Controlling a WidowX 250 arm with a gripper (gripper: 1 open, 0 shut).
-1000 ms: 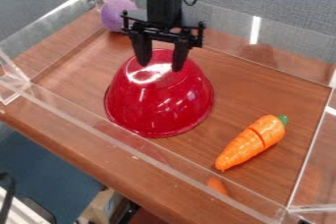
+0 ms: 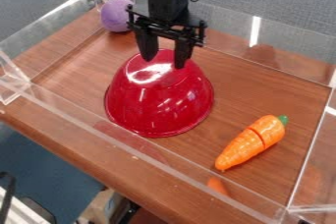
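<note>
A glossy red bowl [image 2: 159, 100] lies upside down on the wooden floor of a clear-walled enclosure. My black gripper [image 2: 164, 53] hangs just over the bowl's top with its fingers apart, one at each side of the upper dome; whether they touch it I cannot tell. An orange toy carrot [image 2: 250, 141] with a green tip lies to the right front of the bowl. A purple round object [image 2: 116, 15], partly behind the clear wall or arm, sits at the back left.
Clear walls [image 2: 305, 176] border the wooden surface on all sides. Bare wood is free left of the bowl and at the back right.
My gripper has shifted slightly and turned a little over the bowl's top. The bowl, carrot and purple object stay where they were.
</note>
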